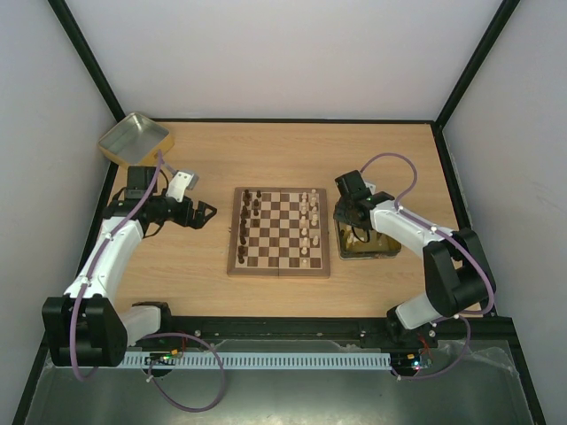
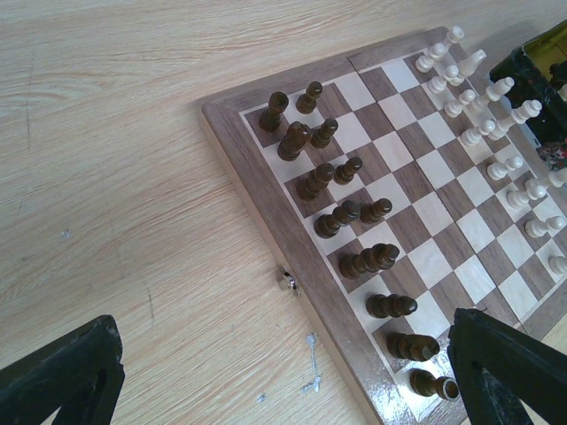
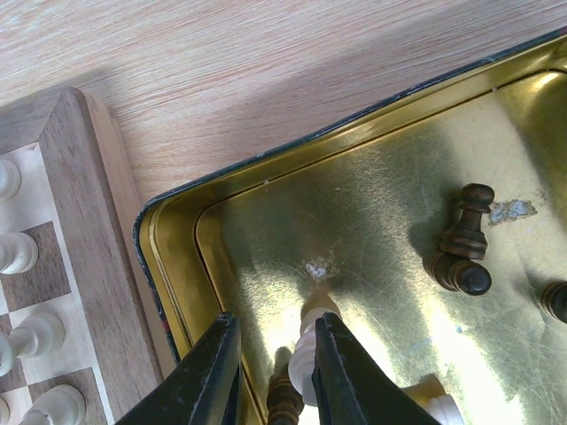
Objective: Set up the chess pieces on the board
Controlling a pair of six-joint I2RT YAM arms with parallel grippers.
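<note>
The chessboard (image 1: 280, 271) lies mid-table with dark pieces (image 2: 368, 259) along its left side and white pieces (image 2: 479, 132) along its right. Over the gold tray (image 3: 292, 199), my right gripper points down with a gap between its fingers. A white piece (image 3: 308, 351) lies in the tray by the right finger, which partly covers it. Low in the gap shows a dark piece (image 3: 284, 400); whether either finger touches a piece is unclear. My left gripper stands open and empty, left of the board.
Two dark pieces (image 3: 462, 237) lie against each other farther right in the tray, with another dark piece (image 3: 555, 299) at the view's edge. An empty metal tray (image 1: 135, 139) stands at the back left. Bare table lies in front of, behind and to the left of the board.
</note>
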